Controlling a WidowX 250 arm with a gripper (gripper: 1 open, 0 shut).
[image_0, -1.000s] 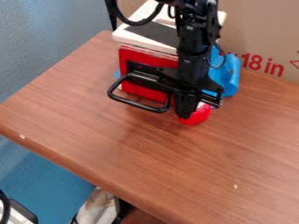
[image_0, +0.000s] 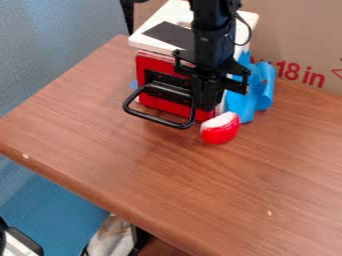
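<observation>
A red and white boxy toy (image_0: 155, 68) with a black handle bar (image_0: 152, 119) stands at the back of the wooden table (image_0: 147, 180). My black gripper (image_0: 207, 98) is over its front right part, fingers pointing down; whether it is open or shut is unclear. Just right of and below the gripper lies a small red and white piece (image_0: 221, 129). A blue object (image_0: 257, 90) stands behind it on the right.
A cardboard panel (image_0: 301, 45) is behind the table. The front and left of the tabletop are clear. Blue surface shows beyond the left edge, with a pale item (image_0: 110, 240) below.
My gripper has risen a little and shifted slightly left, uncovering more of the small red and white piece.
</observation>
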